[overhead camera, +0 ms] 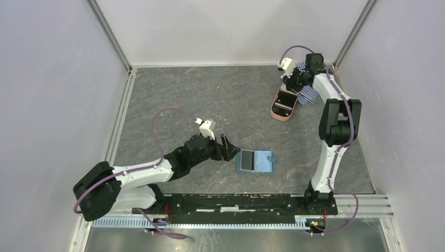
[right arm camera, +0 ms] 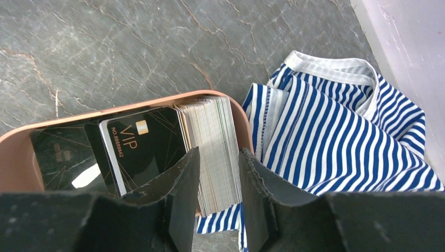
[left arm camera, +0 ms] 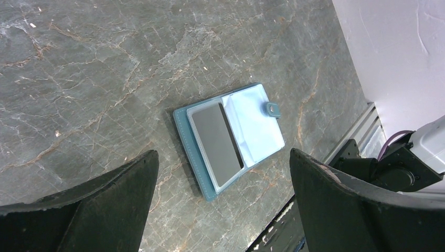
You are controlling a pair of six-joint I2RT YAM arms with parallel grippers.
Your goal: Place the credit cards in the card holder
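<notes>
In the right wrist view, a pinkish oval tray [right arm camera: 63, 121] holds black cards, among them a black VIP card [right arm camera: 144, 144], and a thick stack of cards [right arm camera: 212, 142] seen by its pale edges. My right gripper is open over that stack, one finger on each side of its width in the view; I cannot tell whether they touch it. The blue card holder [left arm camera: 194, 152] lies opened flat on the table, a grey pocket on one half and a pale blue one with a snap tab on the other. My left gripper stands open and empty above it.
A blue-and-white striped cloth [right arm camera: 336, 131] lies crumpled against the tray, close to the side wall [overhead camera: 404, 105]. The grey table [overhead camera: 194, 94] is clear on the left and between tray and holder.
</notes>
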